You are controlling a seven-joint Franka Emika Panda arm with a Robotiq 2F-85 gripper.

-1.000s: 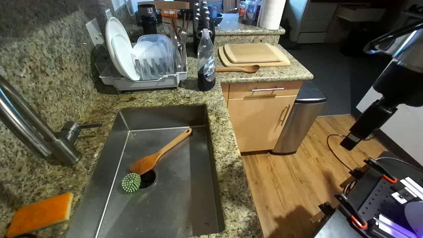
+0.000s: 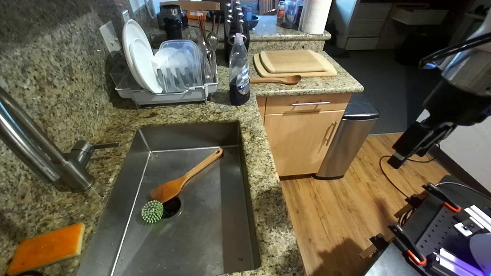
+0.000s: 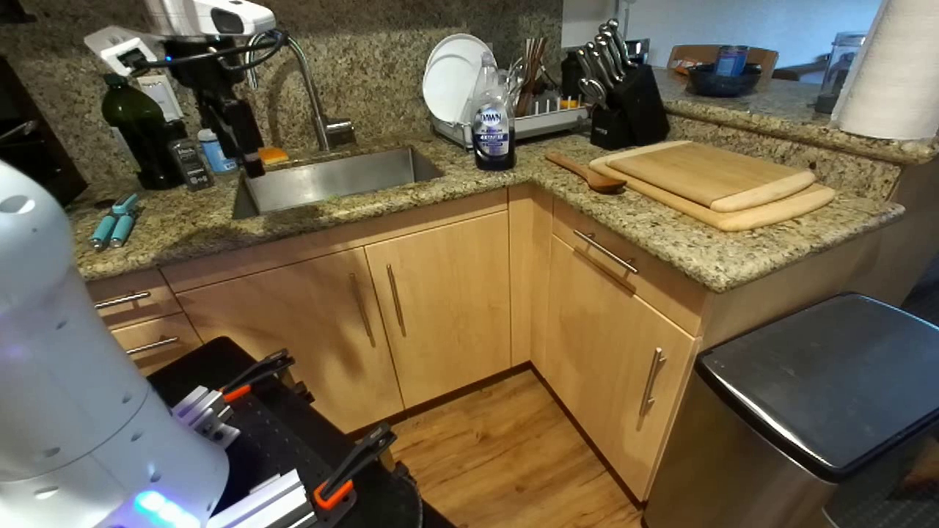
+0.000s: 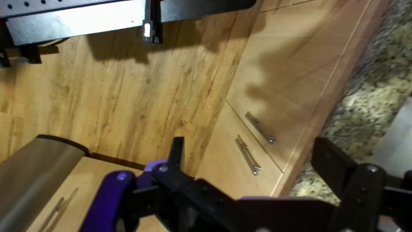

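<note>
My gripper is open in the wrist view, its fingers wide apart with only floor and cabinet fronts behind the gap. In exterior view 1 the gripper [image 2: 400,156] hangs at the right, over the floor side and well away from the sink [image 2: 207,239]. A wooden spoon [image 2: 184,179] lies in that sink, its bowl end by the drain. Beside it, close to the drain, sits a green bristly scrubber [image 2: 152,211]. An orange sponge [image 2: 46,247] rests on the counter at the sink's left.
A soap bottle [image 2: 239,76] stands behind the sink, near a dish rack [image 2: 170,96] with plates. Another wooden spoon [image 2: 276,80] and cutting boards [image 2: 294,62] lie on the far counter. The faucet [image 2: 69,170] rises left of the sink.
In exterior view 1 my gripper has shifted a little to the left. The spoon, scrubber and sponge lie where they were.
</note>
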